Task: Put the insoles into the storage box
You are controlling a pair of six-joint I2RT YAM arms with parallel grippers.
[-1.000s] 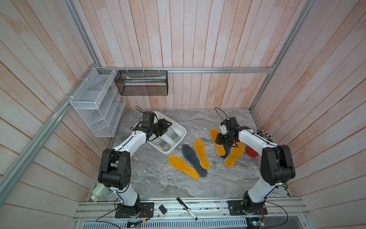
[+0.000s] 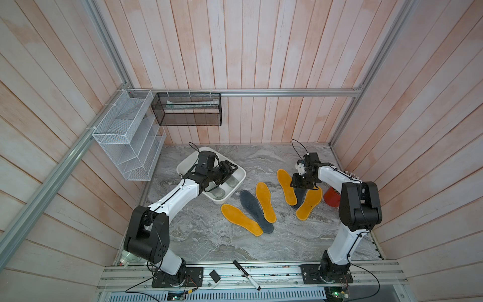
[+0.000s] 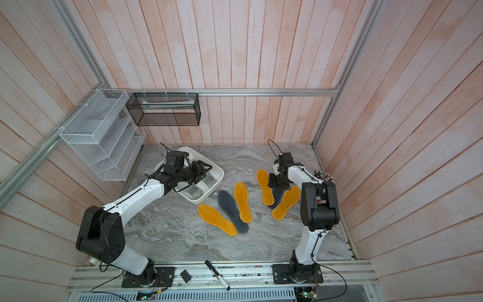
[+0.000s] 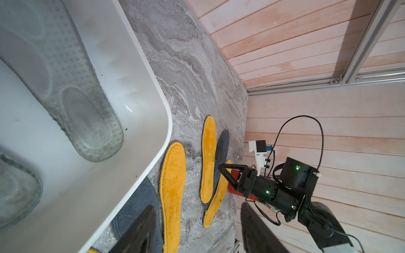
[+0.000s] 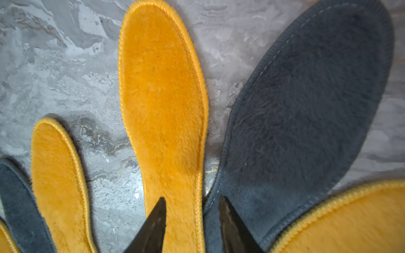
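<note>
My left gripper is over the white storage box (image 4: 158, 110), open and empty. Grey insoles (image 4: 90, 122) lie inside the box. A yellow insole (image 2: 240, 219), a dark insole (image 2: 255, 211) and another yellow insole (image 2: 264, 201) lie in front right of it. My right gripper hangs open over the right-hand group, above the seam between a yellow insole (image 5: 164, 101) and a dark insole (image 5: 303, 109); another yellow insole (image 5: 354, 219) lies beside them.
A red container (image 2: 332, 198) stands at the right wall behind the right arm. Wire shelves (image 2: 125, 146) and a black basket (image 2: 186, 109) hang on the walls. The front of the table has clear space.
My left arm has shifted a little forward and right over the box. The right gripper has moved slightly around the right-hand insoles. The insoles lie unchanged.
</note>
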